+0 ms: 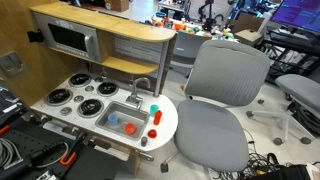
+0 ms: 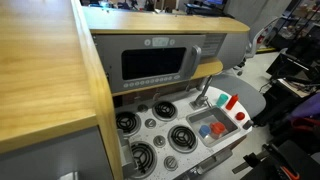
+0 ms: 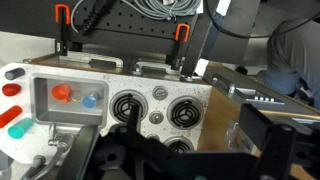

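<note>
My gripper is open in the wrist view, its dark fingers spread above the stove top, with nothing visible between them. Inside the sink point(image 3: 72, 118) lie a blue object point(image 3: 89, 101) and an orange-red object point(image 3: 62, 93). On the white counter beside the sink, at the left edge, are a red bottle-like item point(image 3: 10, 116), a teal object point(image 3: 19, 130), a round red object point(image 3: 12, 90) and a small dark item point(image 3: 14, 74). Both exterior views show the same sink items; the gripper cannot be made out clearly there.
Stove burners point(image 3: 127, 105) lie beneath the gripper. A silver microwave point(image 2: 158, 62) sits under a wooden shelf above the stove. The faucet point(image 1: 140, 90) rises behind the sink. A grey office chair point(image 1: 212, 130) stands beside the counter. Cables point(image 3: 165, 8) coil on the black base.
</note>
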